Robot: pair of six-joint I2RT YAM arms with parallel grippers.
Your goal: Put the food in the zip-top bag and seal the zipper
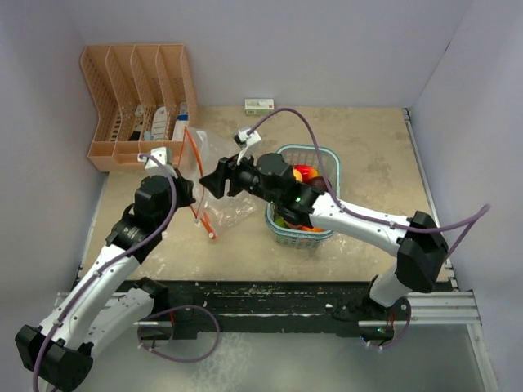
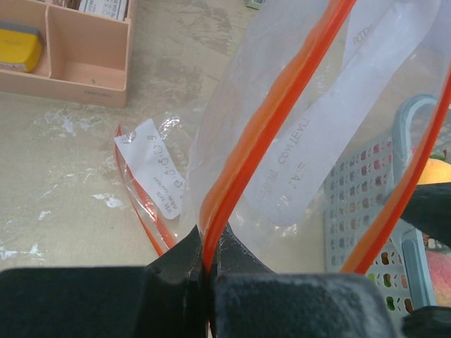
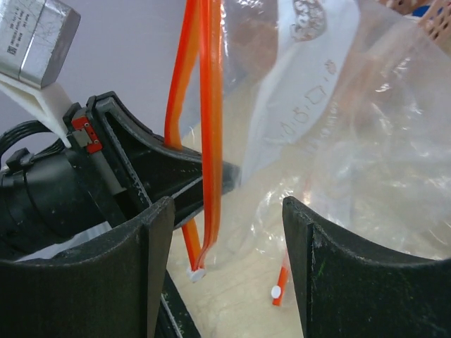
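Note:
In the left wrist view, the clear zip top bag [image 2: 282,158] has its orange-edged mouth pinched at one place by my left gripper, which is shut on it. The two orange edges spread apart above the pinch. My right gripper [image 1: 216,178] stands open close to the bag from the right. Its fingers [image 3: 161,236] straddle the view of the orange rim [image 3: 211,141], with nothing clasped between them. Colourful food [image 1: 308,172] lies in the light-blue basket [image 1: 298,235], partly covered by the right arm. No food shows inside the bag.
A peach divided organizer [image 1: 105,151] with several items stands at the back left. A small green-white box [image 1: 259,106] sits by the back wall. Bare table [image 1: 372,188] lies to the right of the basket.

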